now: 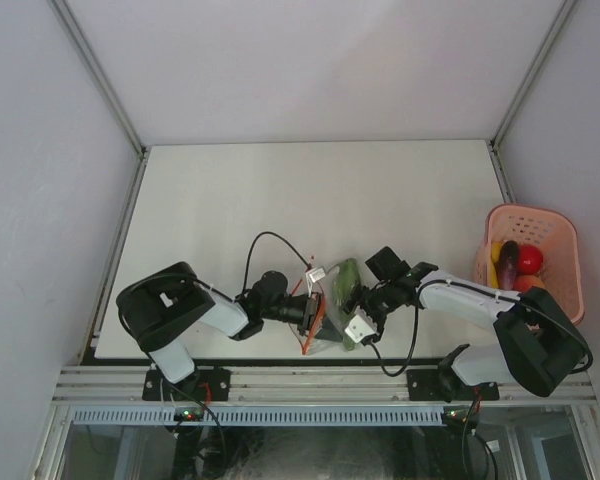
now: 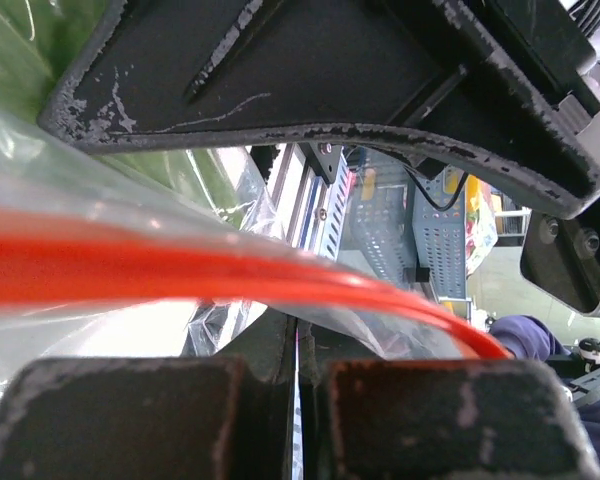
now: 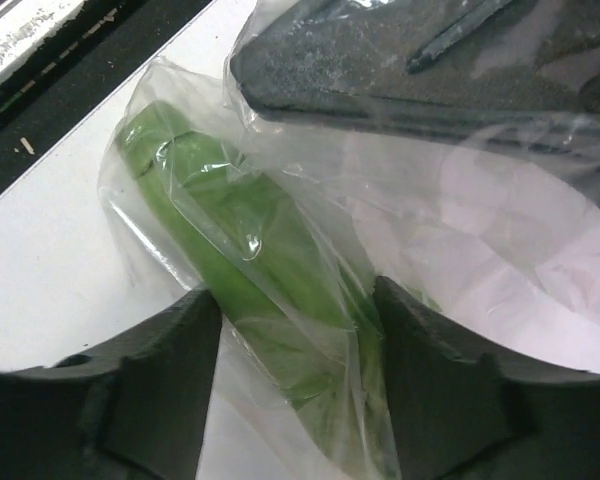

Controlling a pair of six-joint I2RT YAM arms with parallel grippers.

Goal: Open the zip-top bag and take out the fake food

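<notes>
A clear zip bag point(image 3: 150, 235) with an orange-red zip strip point(image 2: 160, 262) stands mouth-first toward my left gripper point(image 1: 313, 314). Its fingers are together at the bottom of the left wrist view, close by the strip; whether film is pinched between them cannot be made out. Inside the bag lies a long green piece of fake food point(image 3: 250, 235). My right gripper is part open, its two fingertips on either side of the green piece, with bag film over the food. In the top view the green piece point(image 1: 348, 275) shows beside the right gripper.
An orange basket point(image 1: 568, 230) at the right holds several pieces of fake food, among them an eggplant point(image 1: 507, 268) and a red tomato point(image 1: 530, 259). The back of the white table point(image 1: 310, 185) is clear. The table's front edge is close to both grippers.
</notes>
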